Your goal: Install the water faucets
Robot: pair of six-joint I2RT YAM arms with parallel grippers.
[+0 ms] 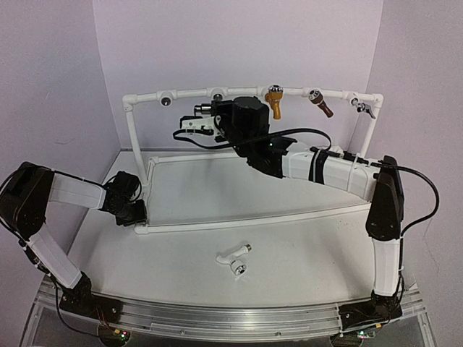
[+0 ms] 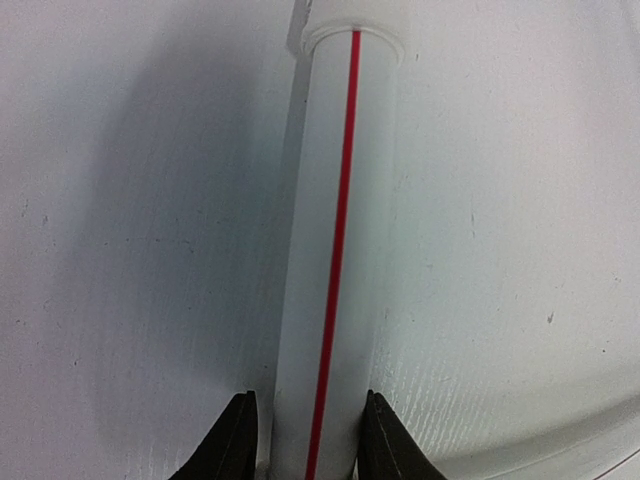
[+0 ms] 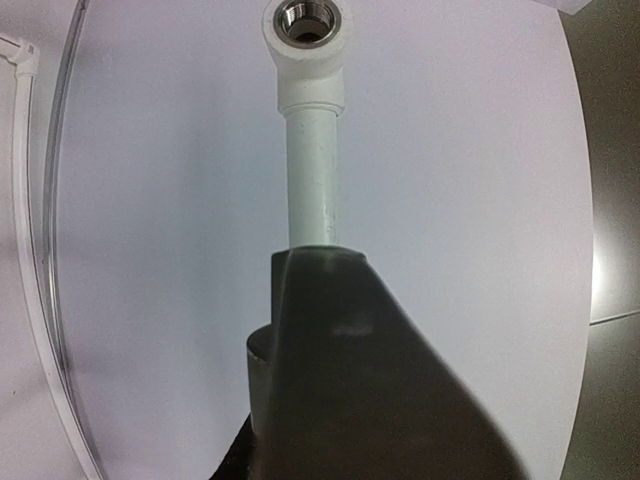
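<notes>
At the frame's left lower corner, my left gripper [image 1: 137, 219] stands low; in the left wrist view its fingers [image 2: 232, 445] close around a white pipe [image 2: 330, 250] with a red stripe. My right gripper [image 1: 197, 119] is at the upper pipe [image 1: 192, 93], just below its second socket [image 1: 218, 93] from the left. A dark faucet [image 3: 345, 360] fills the lower middle of the right wrist view, held in that gripper and covering most of the fingers. Whether its thread sits in the socket is hidden. A white faucet [image 1: 233, 259] lies on the table in front of the frame.
An orange faucet [image 1: 274, 101], a brown faucet [image 1: 320, 103] and a silver faucet [image 1: 363, 108] hang on the upper pipe's right half. The leftmost socket [image 1: 166, 99] is empty. Bare table [image 1: 318, 253] surrounds the white faucet.
</notes>
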